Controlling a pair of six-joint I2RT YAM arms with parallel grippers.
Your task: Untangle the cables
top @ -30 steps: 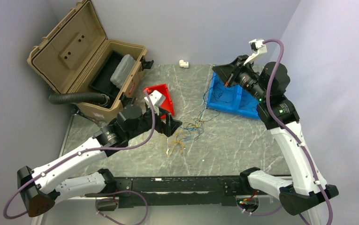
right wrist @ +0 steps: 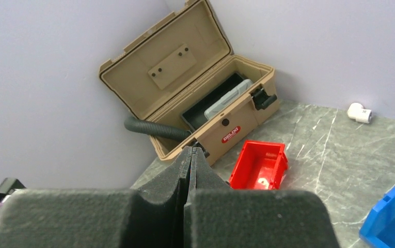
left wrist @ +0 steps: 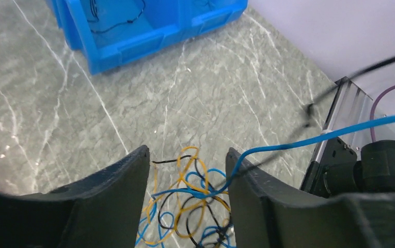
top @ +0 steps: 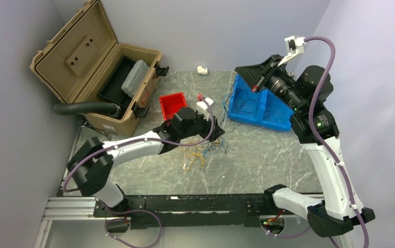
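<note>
A tangle of blue, black and yellow cables [top: 213,146] lies on the grey tabletop, partly hidden in the top view by my left gripper [top: 219,135]. In the left wrist view the yellow cable loops [left wrist: 187,173] show between and beyond the parted fingers. A blue cable [left wrist: 309,140] runs close to the camera, across the right-hand finger and into the gap; a blurred black cable [left wrist: 334,89] crosses there too. Whether either is touched is unclear. High near the blue bin, my right gripper is shut, nothing visible between its fingers.
The blue divided bin [top: 261,122] at the back right holds black cable. A red bin [right wrist: 257,142] sits by the open tan case [right wrist: 247,116]. A white pipe fitting [top: 202,70] stands near the back wall. Bare table lies right of the tangle.
My left gripper has swept right over the tangle, and its fingers are closer together than before. My right arm has shifted slightly right and up.
</note>
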